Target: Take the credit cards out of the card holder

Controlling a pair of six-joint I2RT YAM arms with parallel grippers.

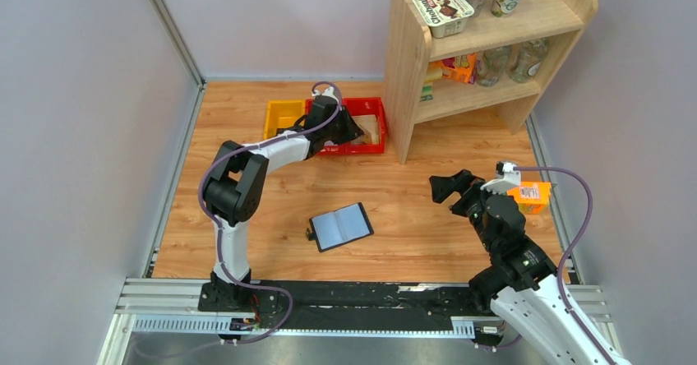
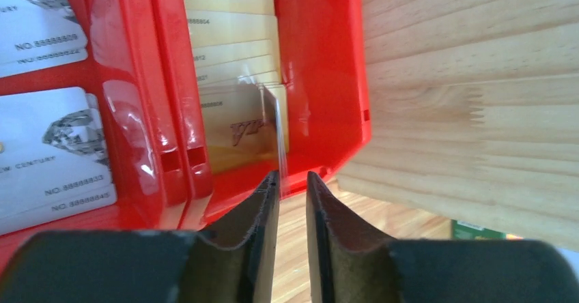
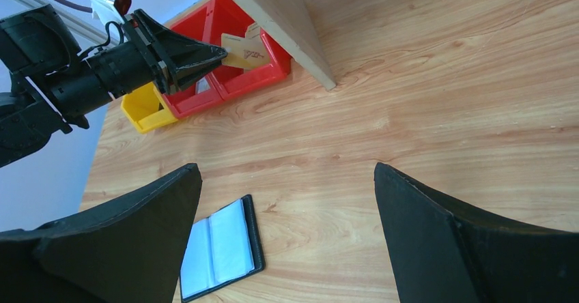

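Note:
My left gripper is over the right-hand red bin (image 2: 328,64), with a gap between its fingertips. A yellowish card (image 2: 280,136) stands tilted in that bin, seen edge-on, its near end beside the left finger (image 2: 272,197). Several yellow cards (image 2: 232,26) lie stacked beneath it. White cards (image 2: 51,153) fill the neighbouring red compartment. The opened card holder (image 1: 341,226), black-edged with pale blue inner sides, lies flat on the table; no cards show on it. My right gripper is wide open above the table, with nothing between its fingers.
A yellow bin (image 1: 283,112) adjoins the red ones on the left. The wooden shelf (image 1: 403,77) rises close beside the right-hand red bin. An orange box (image 1: 533,194) sits behind the right arm. Bare table lies around the holder.

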